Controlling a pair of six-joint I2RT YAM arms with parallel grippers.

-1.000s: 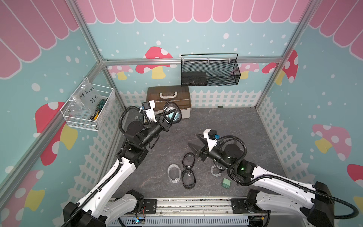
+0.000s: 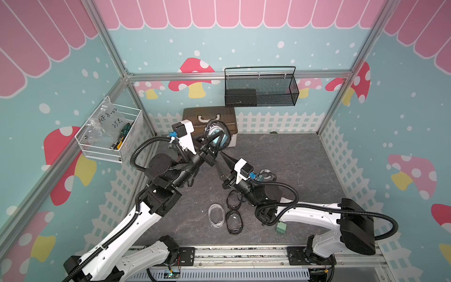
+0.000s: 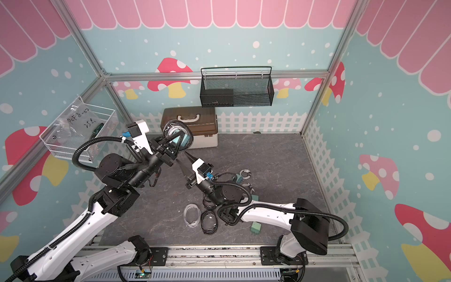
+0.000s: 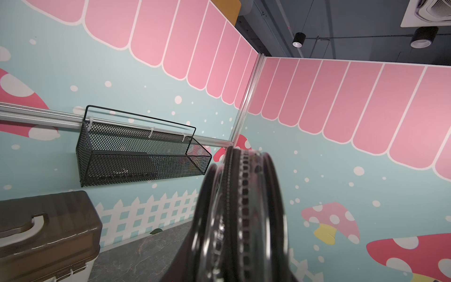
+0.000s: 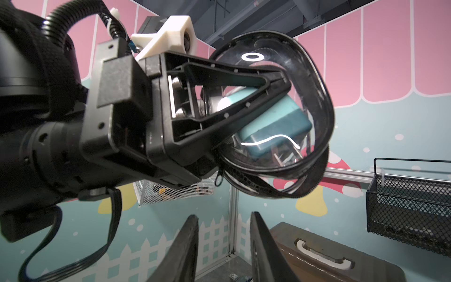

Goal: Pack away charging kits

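My left gripper is shut on a round clear pouch (image 5: 313, 77) with a black zipped rim. Inside the pouch sits a teal charger block (image 5: 284, 117), along with a pale coiled item. In the left wrist view the zip band (image 4: 237, 211) faces the camera edge-on, filling the lower middle. Below the pouch, my right gripper is open, its fingers apart and nothing between them. On the floor lie a grey coiled cable (image 2: 210, 213), two black coils (image 2: 241, 221) and a green charger block (image 2: 281, 228); another coil (image 2: 267, 172) is partly behind the right arm.
A brown-lidded case (image 3: 206, 115) stands at the back, behind the pouch. On the back wall hangs a black mesh basket (image 2: 277, 96) with a dark box inside. A white basket (image 2: 101, 155) on the left holds a bag and tools. Open floor lies at right.
My right gripper has moved left and toward the back, coming close to the pouch. The left arm rose with the pouch and shifted a little right.
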